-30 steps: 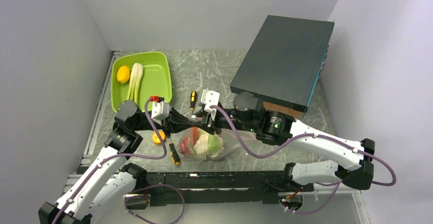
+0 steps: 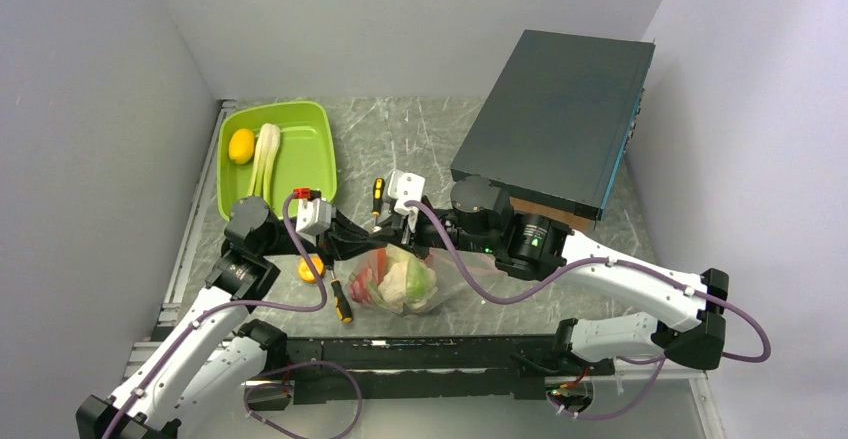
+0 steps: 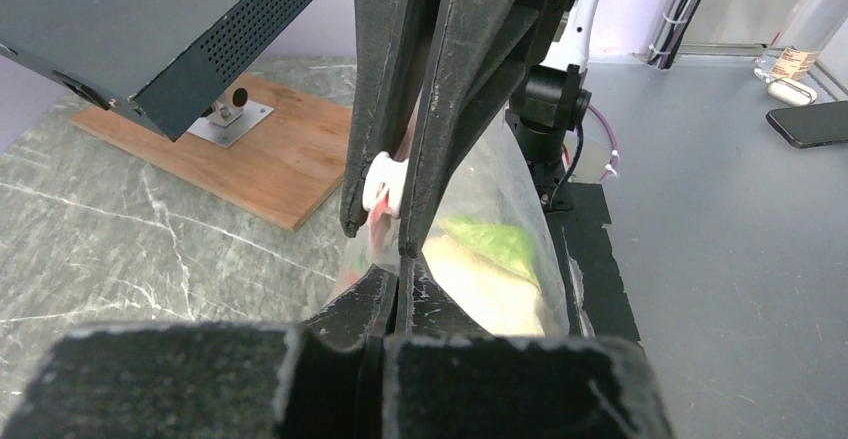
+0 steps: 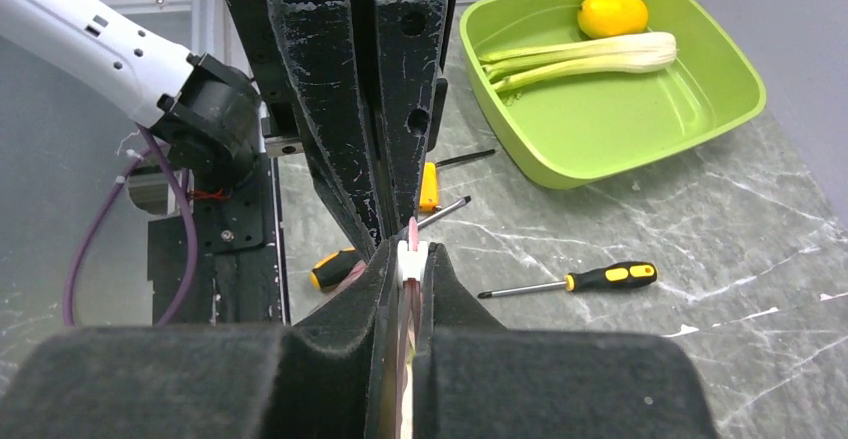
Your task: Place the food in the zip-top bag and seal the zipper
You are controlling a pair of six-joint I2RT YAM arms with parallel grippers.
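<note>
A clear zip top bag (image 2: pixel 395 297) holds food, with a whitish cauliflower-like piece (image 3: pixel 480 279), something green and something red inside. My right gripper is shut on the bag's small white zipper slider (image 3: pixel 384 183), with pinkish zipper strip around it. Right beside it, my left gripper is shut at the bag's top edge; whether thin film lies between its fingertips is hidden. The two grippers nearly touch above the bag. In the green tray (image 2: pixel 310 159) lie a yellow lemon-like fruit (image 2: pixel 242 146) and a pale celery stalk (image 2: pixel 266 159).
Screwdrivers lie close to the bag, one behind it (image 4: pixel 612 276) and another at its left (image 2: pixel 342 301). An orange-yellow object (image 2: pixel 311 269) sits under the left arm. A dark metal box (image 2: pixel 560 109) on a wooden board fills the back right.
My right gripper and arm have shifted slightly left, toward the left gripper. The left arm, the bag and the tray have stayed in place.
</note>
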